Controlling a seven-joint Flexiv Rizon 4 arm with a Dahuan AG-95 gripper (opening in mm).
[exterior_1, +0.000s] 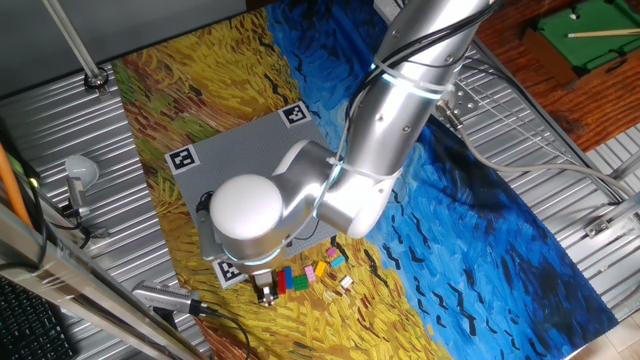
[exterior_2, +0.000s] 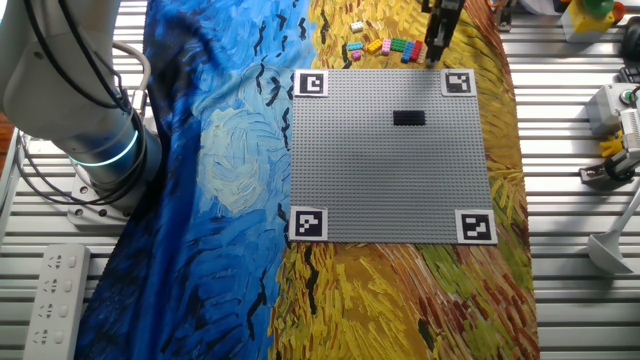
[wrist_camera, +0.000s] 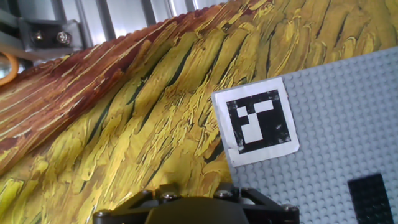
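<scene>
A row of small coloured bricks lies on the yellow part of the cloth beside the grey baseplate (exterior_2: 350, 160): a red brick (exterior_1: 282, 284) at one end, then a blue brick (exterior_1: 288, 277) and a green brick (exterior_1: 300, 283), with pink, yellow and white ones farther along. Close to the red end, my gripper (exterior_1: 267, 297) points down; in the second exterior view the gripper (exterior_2: 433, 60) is at the same end, near a baseplate corner. Its dark finger mounts (wrist_camera: 168, 193) show low in the wrist view, but the tips are hidden. A black brick (exterior_2: 409, 118) sits on the baseplate.
Square black-and-white markers, such as this corner marker (wrist_camera: 261, 121), cover the baseplate's corners. A metal device (exterior_1: 168, 298) with a cable stands near the gripper's side of the cloth. Most of the baseplate is bare.
</scene>
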